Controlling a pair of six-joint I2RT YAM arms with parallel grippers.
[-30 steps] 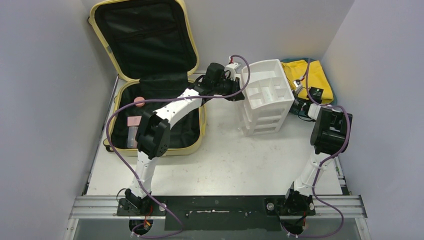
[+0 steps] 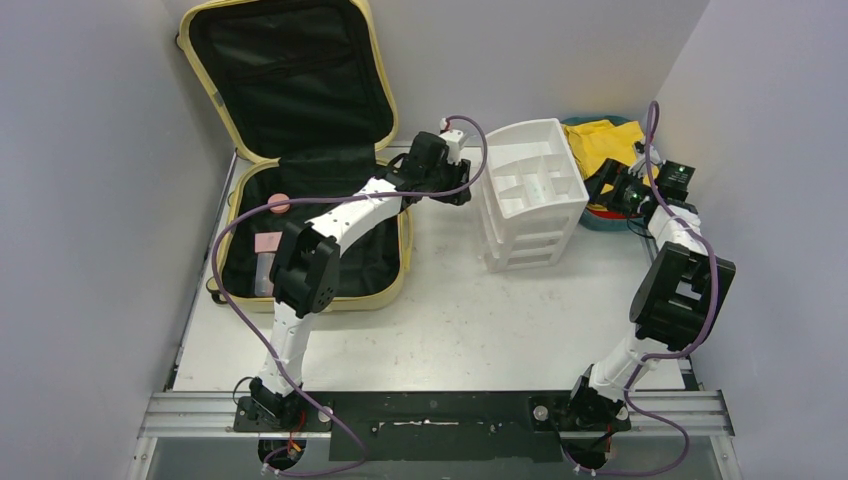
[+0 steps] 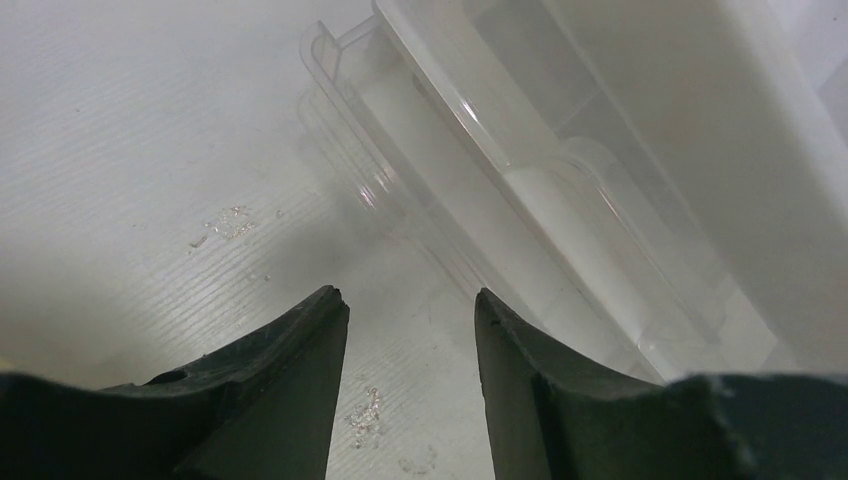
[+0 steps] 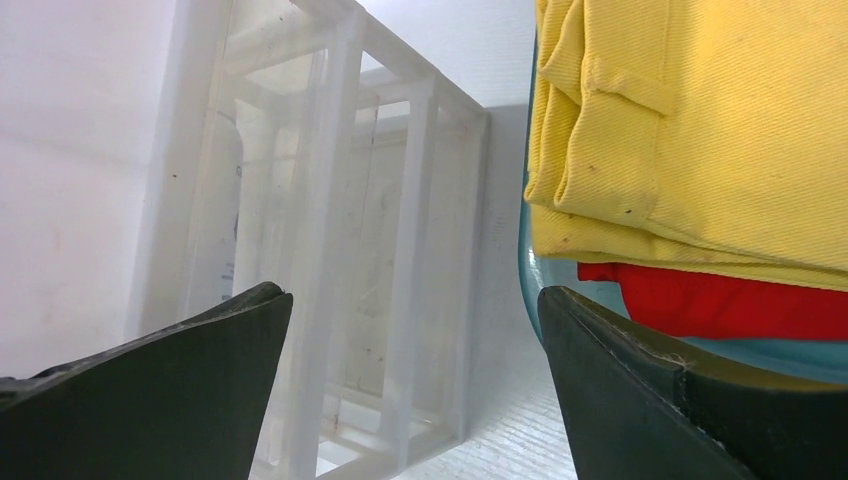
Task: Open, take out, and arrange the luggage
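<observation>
The yellow suitcase (image 2: 388, 295) lies open on the left of the table, its lid (image 2: 285, 70) leaning back. Inside it are a pink round item (image 2: 279, 203), a pink box (image 2: 268, 242) and a clear box (image 2: 264, 275). A white drawer organizer (image 2: 530, 215) stands right of centre, its drawers on the left side jutting out a little. My left gripper is open and empty, just off those drawers. Between the organizer and a teal basket (image 2: 600, 222), my right gripper stands open with nothing between its fingers. Folded yellow cloth (image 2: 606, 142) and red cloth (image 4: 720, 302) fill the basket.
Bare white table (image 2: 450, 335) spreads in front of the organizer and suitcase. Walls close in at the back and right, near the basket. A purple cable (image 2: 340, 199) runs along the left arm across the suitcase.
The left gripper has backed a little to the left, away from the organizer. The right arm has swung to the right and forward, and its gripper now stands open.
</observation>
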